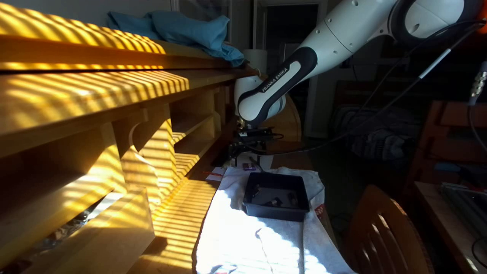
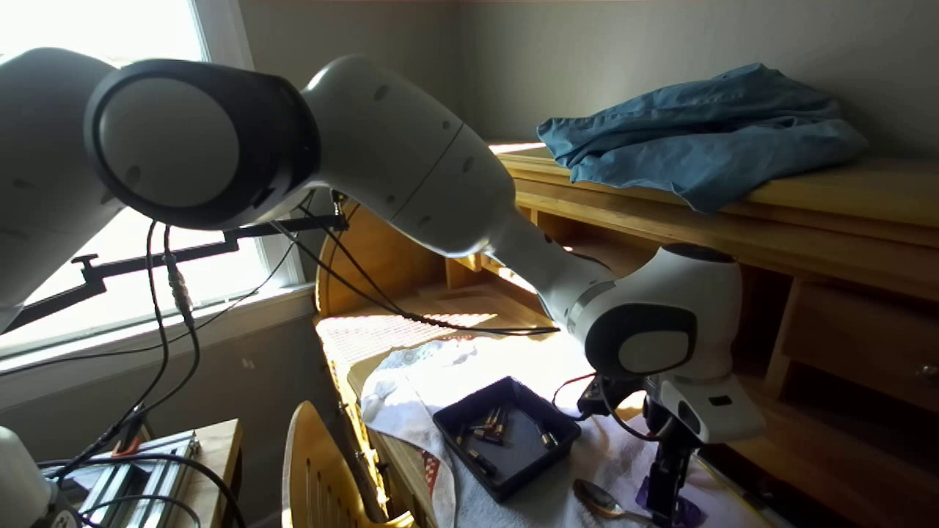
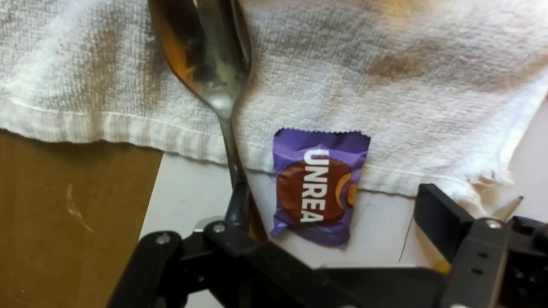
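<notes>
In the wrist view my gripper is open, its fingers wide apart on either side of a small purple candy packet [image 3: 316, 187]. The packet lies flat, partly on the white towel's hem and partly on a white surface, and neither finger appears to touch it. A metal spoon [image 3: 221, 100] lies left of it, its handle running down to the left finger, which hides part of it. From the side, the packet [image 2: 687, 510] shows purple behind the dark fingers, low over the table.
A dark tray [image 2: 519, 475] with several small dark pieces stands on the towel [image 1: 255, 242] near the gripper. Wooden desk shelves [image 1: 196, 132] run close along one side. A pointed thing [image 3: 507, 209] lies by the right finger.
</notes>
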